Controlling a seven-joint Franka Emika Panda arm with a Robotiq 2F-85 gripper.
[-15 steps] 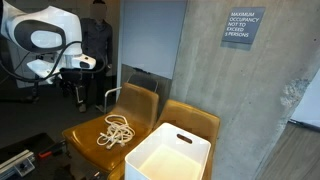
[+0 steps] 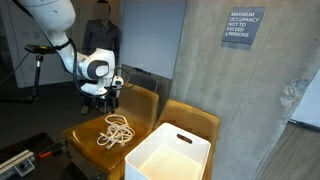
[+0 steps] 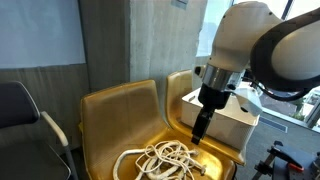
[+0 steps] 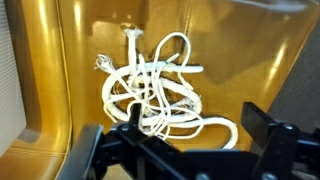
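A tangled white cord (image 4: 165, 95) lies in loose loops on the seat of a brown chair (image 2: 145, 102). In the wrist view, one end of the cord is thicker, and a thicker strand curves along the bottom right. My gripper is above the cord, its dark fingers (image 4: 93, 145) spread wide at the bottom of the wrist view. Nothing is between them. From the second exterior side, the cord (image 3: 165, 158) shows left of and below the gripper. A white open-topped bin (image 2: 168, 155) stands on the neighbouring chair; its inside is empty.
The brown chair's backrest (image 3: 122, 120) rises behind the cord. A black chair (image 3: 30, 135) stands to the left in the second exterior view. A concrete wall (image 2: 240, 90) closes off the back, beyond the bin.
The arm has moved right and away from the first exterior camera, lowering from the left side to above the cord's chair. The cord and bin have not moved.
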